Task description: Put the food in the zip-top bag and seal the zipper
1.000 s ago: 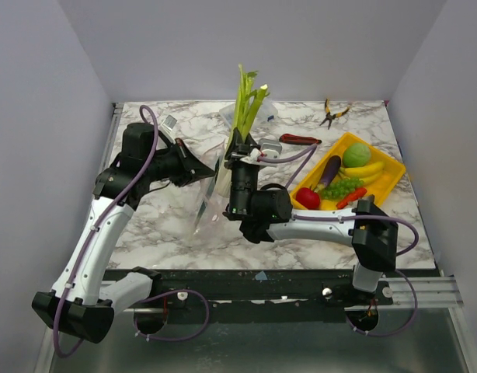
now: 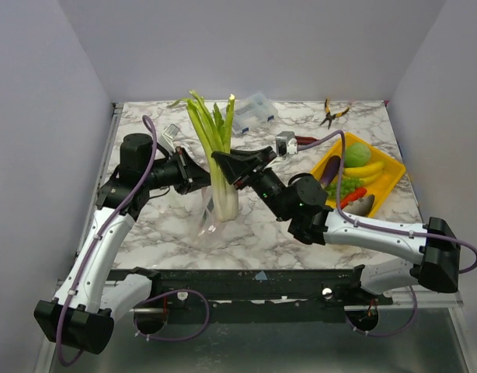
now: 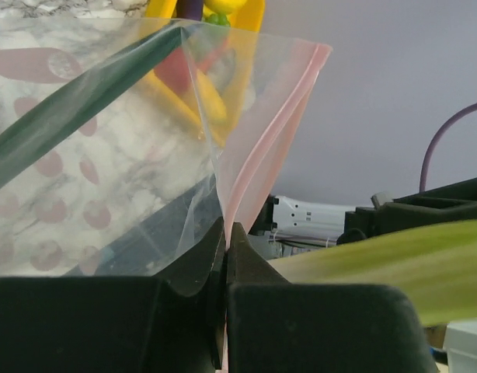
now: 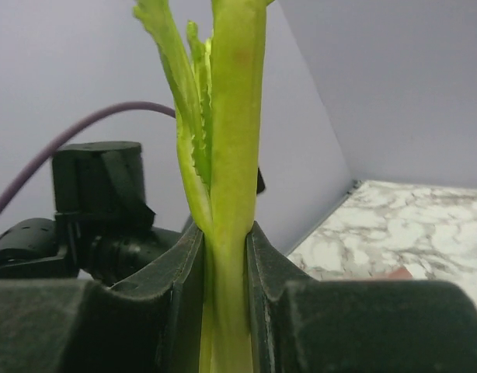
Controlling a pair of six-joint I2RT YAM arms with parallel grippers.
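In the top view, a tall bunch of celery (image 2: 225,203) stands upright with its pale base down. My right gripper is shut on its green stalks, which pass between the fingers in the right wrist view. The clear zip bag (image 3: 130,179) hangs by its pink-edged rim from my left gripper, whose fingers are shut on that rim. A dark green band (image 3: 83,97) crosses the bag; whether it lies inside, I cannot tell. In the left wrist view the celery (image 3: 402,268) passes close beside my left fingers. Its base overlaps the bag from above; inside or outside cannot be told.
A yellow tray (image 2: 392,180) of fruit, vegetables and a fish stands at the right, partly behind my right arm. Orange-handled pliers (image 2: 332,114) and a clear plastic box (image 2: 254,113) lie at the back. The front left of the marbled table is bare.
The right gripper has carried the celery leftward and turned, with its forearm now reaching further to the right. The left gripper has stayed nearly in place with the bag.
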